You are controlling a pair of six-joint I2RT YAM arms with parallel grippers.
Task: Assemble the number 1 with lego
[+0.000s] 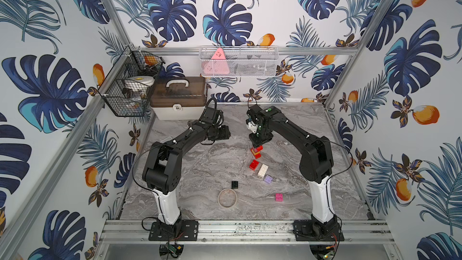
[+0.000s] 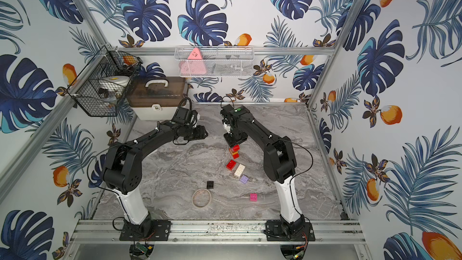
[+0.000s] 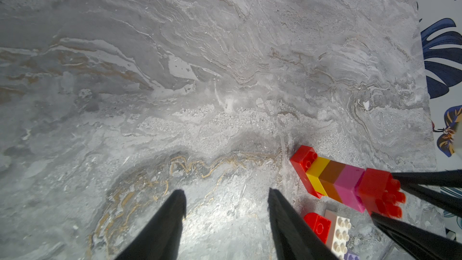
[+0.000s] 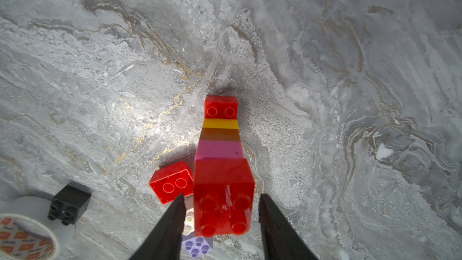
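Note:
A tower of bricks stands on the table: red base [image 4: 221,107], yellow [image 4: 220,124], brown, pink [image 4: 219,146] and a red top [image 4: 223,197]. My right gripper is over its top, fingers either side of the red top brick; whether they touch it is unclear. My left gripper hangs open to the left of the tower, nothing between its fingers. A loose red brick [image 4: 171,181] lies beside the tower.
Near the front lie white [image 1: 262,170], lavender [image 1: 268,178], black [image 1: 234,184] and pink [image 1: 278,197] bricks and a tape roll [image 1: 227,189]. A storage box [image 1: 177,110] fills the back left. The table's right side is clear.

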